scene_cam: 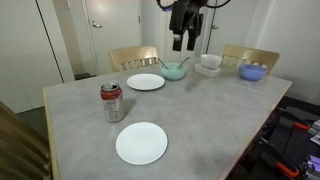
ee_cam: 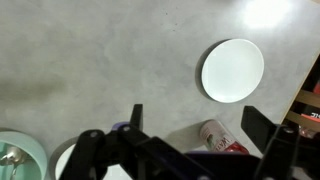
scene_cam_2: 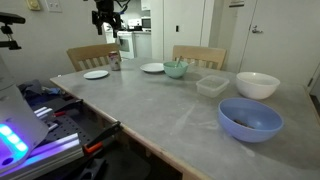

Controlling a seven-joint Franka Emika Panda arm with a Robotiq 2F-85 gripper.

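High above the table hangs my gripper (scene_cam: 184, 44), its two dark fingers spread apart with nothing between them. The wrist view looks down past the gripper at a red and silver can (ee_cam: 222, 137) near the right finger and a round white plate (ee_cam: 232, 70) beyond it. In exterior view 1 the can (scene_cam: 112, 103) stands upright on the left, behind the near white plate (scene_cam: 142, 143). A second white plate (scene_cam: 146, 82) lies farther back. Behind it sits a green bowl (scene_cam: 174, 72) with utensils leaning in it. Both plates look empty.
A blue bowl (scene_cam_2: 250, 118) with something inside, a clear rectangular container (scene_cam_2: 213, 86) and a white bowl (scene_cam_2: 257, 84) stand towards one end of the table. Chairs (scene_cam_2: 200, 58) stand around it. The middle of the grey tabletop (scene_cam: 205, 110) is clear.
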